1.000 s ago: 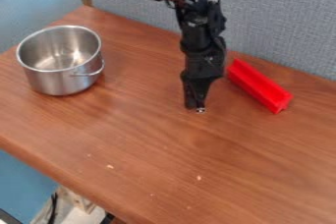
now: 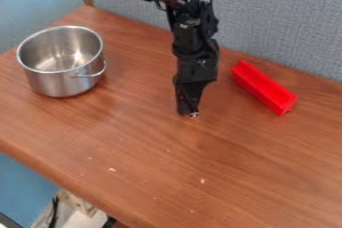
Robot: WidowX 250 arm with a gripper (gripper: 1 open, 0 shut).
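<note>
My black gripper (image 2: 191,112) points straight down at the middle of the wooden table, its tip low at the surface and shut; I see nothing clearly held between its fingers. To its left stands a steel pot (image 2: 60,60) with a side handle, apart from it. To its right lies a long red block (image 2: 263,86), also apart from the gripper, angled toward the back wall.
The wooden table (image 2: 171,177) is clear across the front. A grey padded wall (image 2: 278,17) runs along the back, with a light blue surface beyond the table's left edge.
My gripper has moved a little to the left, away from the red block, staying low. The pot and red block have not visibly moved.
</note>
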